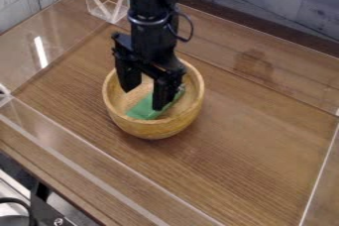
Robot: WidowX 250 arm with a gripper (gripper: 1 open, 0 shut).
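A round tan wooden bowl (153,126) sits on the wooden table, left of centre. A green object (150,108) lies inside it, partly hidden by the arm. My black gripper (149,95) reaches down into the bowl, its open fingers over and beside the green object. Whether the fingers touch it I cannot tell.
The wooden surface (252,161) is clear to the right and front. Pale walls edge the back and left. A small clear plastic piece is at the left edge, and a dark cable shows at the lower left.
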